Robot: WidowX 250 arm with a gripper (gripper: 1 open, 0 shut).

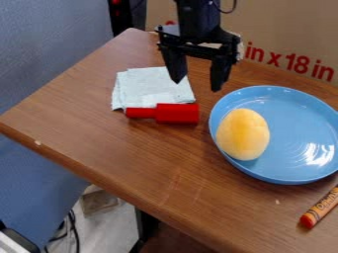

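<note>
The black gripper (197, 69) hangs over the back of the wooden table, its two fingers spread apart with nothing seen between them. Below it and to the left, a folded white cloth (145, 87) lies flat, with a red cylindrical object (176, 114) along its front edge. To the right, a blue plate (303, 128) holds a yellow oval object (243, 133). An orange crayon-like stick (321, 206) lies at the right front.
The wooden table (93, 138) is otherwise clear on the left and front. A cardboard box (291, 35) stands behind. A blue-grey surface and cables lie off the table's left side.
</note>
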